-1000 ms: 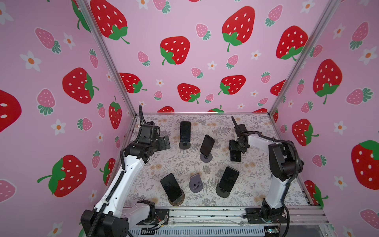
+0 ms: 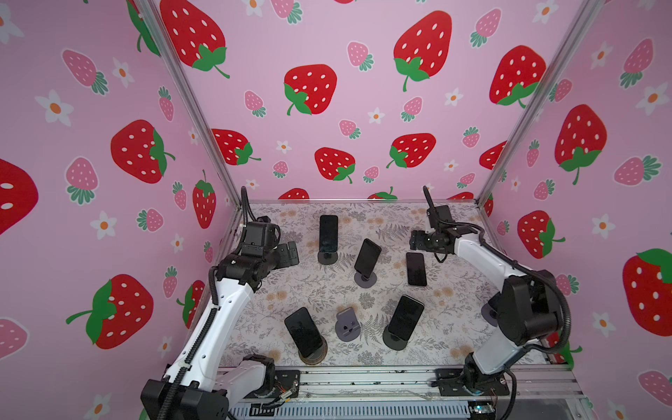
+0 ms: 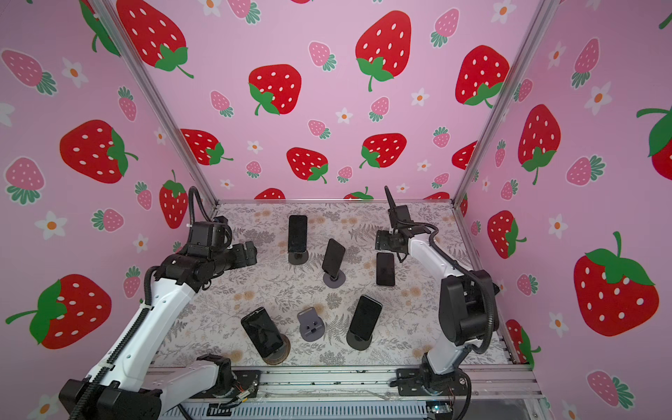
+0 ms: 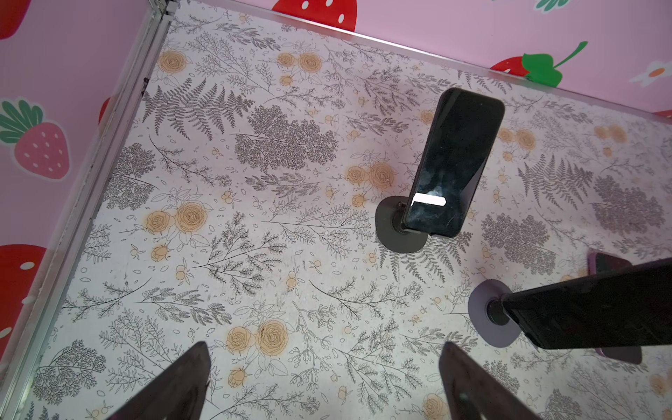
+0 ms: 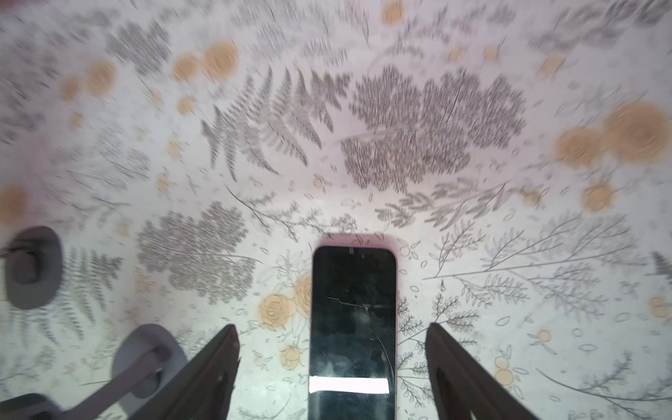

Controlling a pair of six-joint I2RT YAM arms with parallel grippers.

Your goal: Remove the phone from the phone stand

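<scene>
A black phone lies flat on the table at the right, off any stand. My right gripper is raised above it, fingers spread with no contact, and the phone shows between and below them in the right wrist view. My left gripper stands open over bare table at the left, holding nothing. Phones lean on stands at the back, the centre, the front left and the front right. A lilac stand with a face, at front centre, carries no black phone.
A dark round stand is partly hidden behind my right arm near the right wall. Pink walls close off the back and both sides. The patterned table is clear at left and back right.
My right gripper has risen off the flat phone and moved back from it, uncovering its whole face. The phone stays on the table. The left arm shifted only slightly.
</scene>
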